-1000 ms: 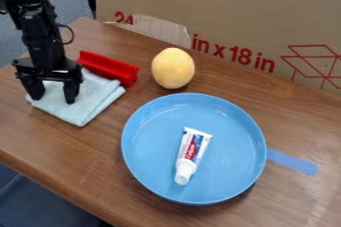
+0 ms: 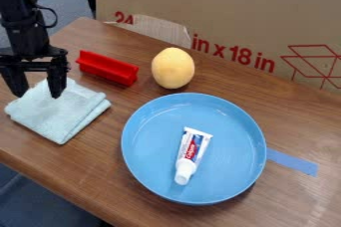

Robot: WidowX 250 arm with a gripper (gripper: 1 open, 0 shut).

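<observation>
My black gripper is at the left edge, open, above the upper left part of a folded pale cloth on the wooden table. Its fingers point down, and I cannot tell whether they touch the cloth.
A red block-like object lies behind the cloth. A yellow rounded object stands at the back. A blue plate holds a toothpaste tube. A large cardboard box lines the back; the table's right side is mostly clear.
My gripper has moved left and a little up from over the middle of the cloth. The cloth looks shifted slightly down and left.
</observation>
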